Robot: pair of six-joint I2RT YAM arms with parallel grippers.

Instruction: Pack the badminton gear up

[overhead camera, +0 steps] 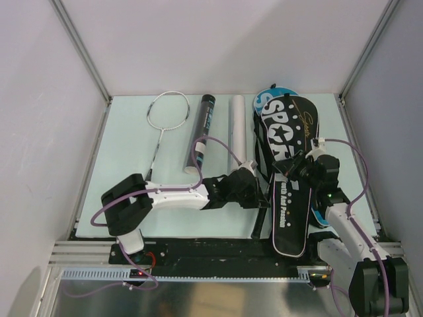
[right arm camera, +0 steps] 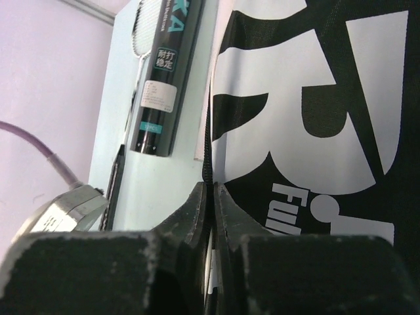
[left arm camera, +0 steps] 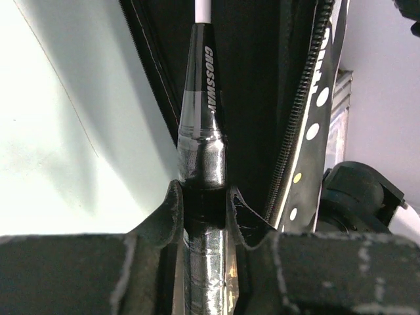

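In the left wrist view, my left gripper is shut on the dark, clear-wrapped handle (left arm camera: 202, 157) of a racket. Its white shaft runs away into the black inside of the bag (left arm camera: 252, 79), whose zipper edge lies to the right. In the top view the bag's black flap (overhead camera: 289, 205) has white lettering and dots. My right gripper is shut on the edge of this flap, which fills the right of its view. The racket's head is hidden inside the bag. Another racket (overhead camera: 160, 135), white-framed, lies on the left of the table.
A dark shuttlecock tube (overhead camera: 200, 132) and a pale tube (overhead camera: 238, 129) lie side by side mid-table. A blue bag part (overhead camera: 284, 92) shows behind the black flap. Bare table (overhead camera: 132, 158) surrounds the loose racket.
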